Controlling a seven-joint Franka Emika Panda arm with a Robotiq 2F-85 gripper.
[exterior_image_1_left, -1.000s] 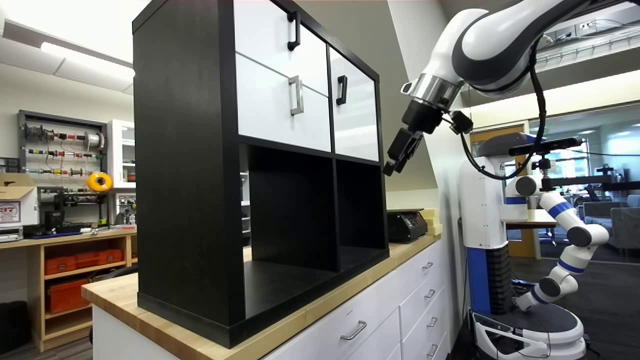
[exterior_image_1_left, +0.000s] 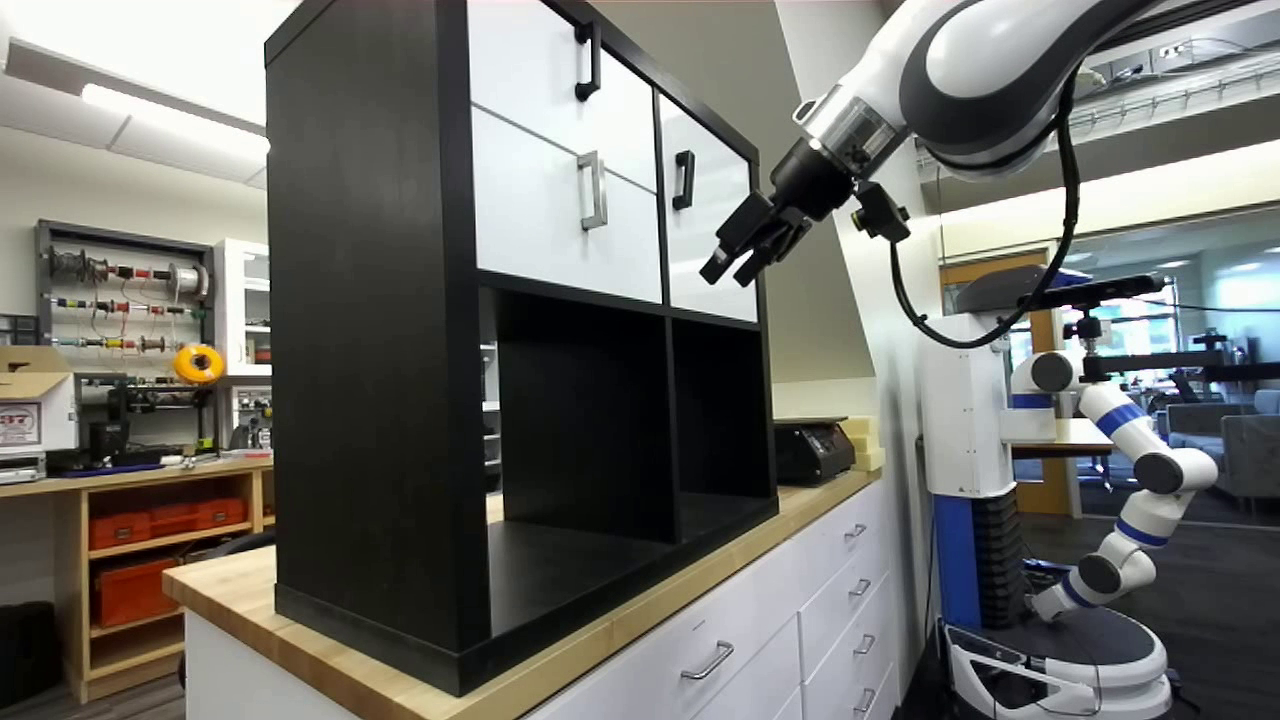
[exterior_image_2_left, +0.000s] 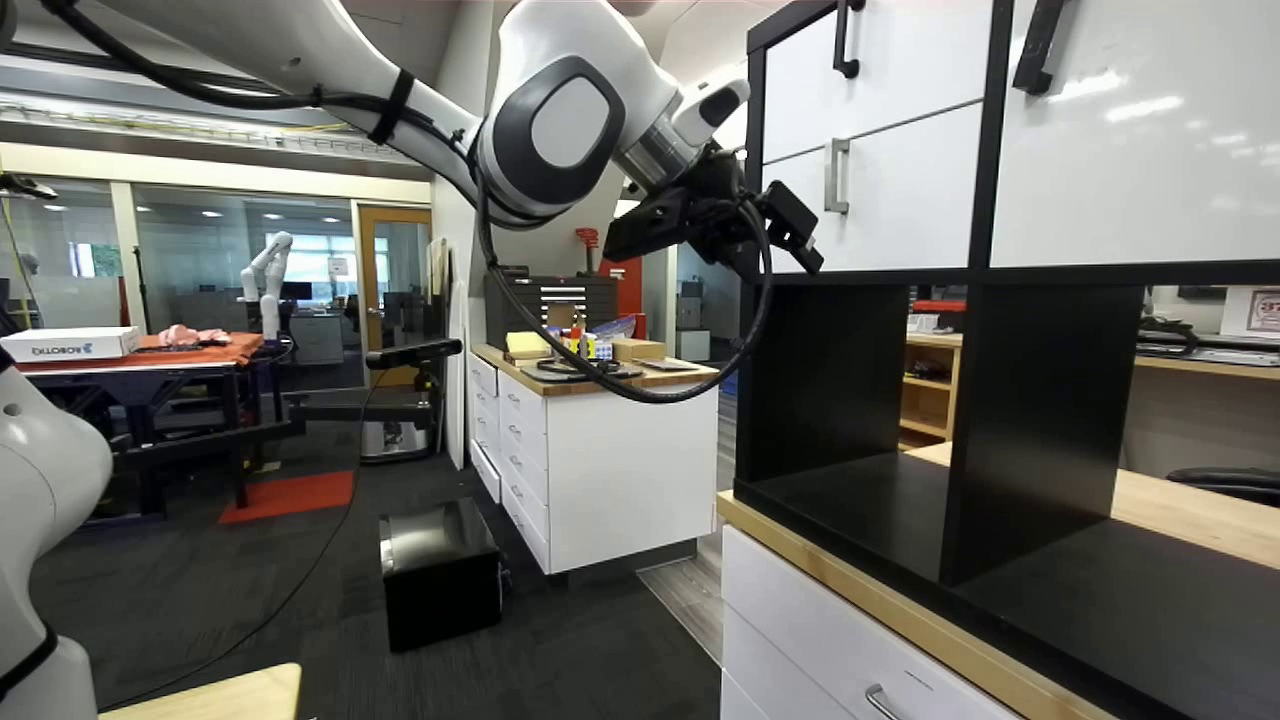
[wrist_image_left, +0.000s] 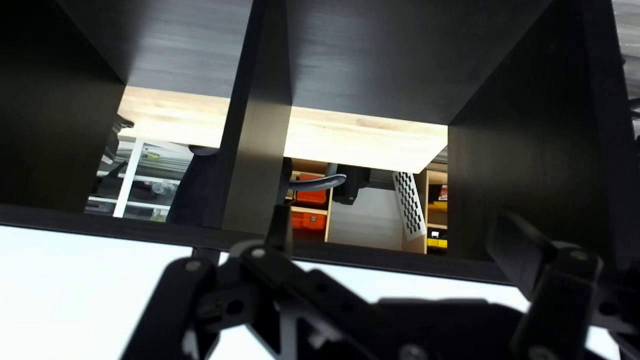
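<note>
The black cabinet (exterior_image_1_left: 366, 324) has white fronts above two empty open compartments. Two stacked white fronts make up its left column, the upper with a black handle (exterior_image_1_left: 588, 60) and the lower with a silver handle (exterior_image_1_left: 593, 190). On the right is a single door (exterior_image_1_left: 720, 258) with a black handle (exterior_image_1_left: 685, 180). My gripper (exterior_image_1_left: 727, 276) hangs in front of the cabinet, near the height of the lower edge of the white fronts. In the wrist view, its fingers (wrist_image_left: 520, 252) stand wide apart with nothing held between them. None of the handles is visible there.
A wooden counter (exterior_image_1_left: 828, 490) with white drawers (exterior_image_1_left: 708, 624) carries the cabinet. A dark device (exterior_image_1_left: 816, 450) stands beyond its right side. A cable (exterior_image_2_left: 672, 394) loops below my wrist. The floor (exterior_image_2_left: 552, 654) before the counter has open space.
Over the last second my gripper has moved up and to the left in exterior view 1. Its wrist has turned, so both fingers now show separately. The cabinet is unchanged.
</note>
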